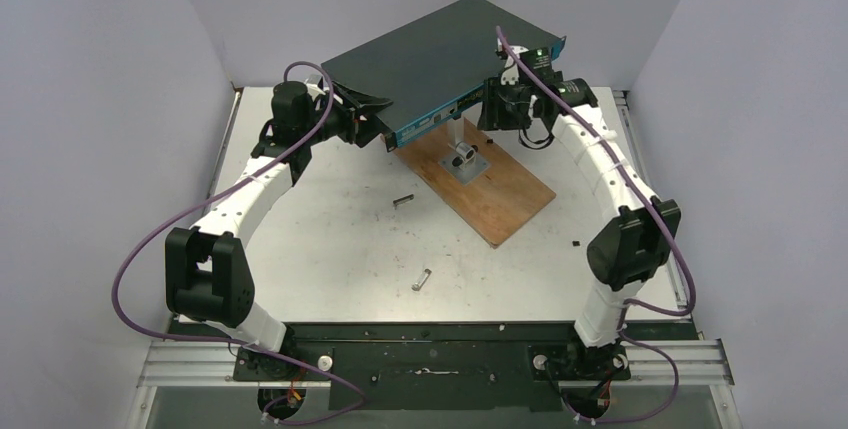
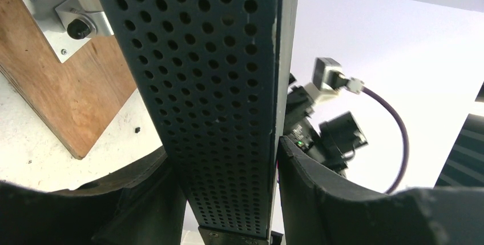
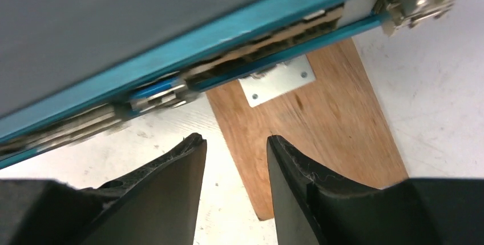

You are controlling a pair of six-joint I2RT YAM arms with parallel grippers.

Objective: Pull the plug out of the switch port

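Note:
The dark switch is raised on a metal mount, its blue port front facing down-right. My left gripper is shut on the switch's left corner, with the perforated side between its fingers. My right gripper hangs just in front of the port edge, open, nothing between its fingertips. In the right wrist view the blue front runs diagonally above the fingers, with blurred metal port housings along it; whether a plug sits in any port I cannot tell.
A wooden board with a steel mounting plate lies under the switch. Small metal pieces lie loose on the white table, whose front area is otherwise clear. Grey walls enclose the sides and back.

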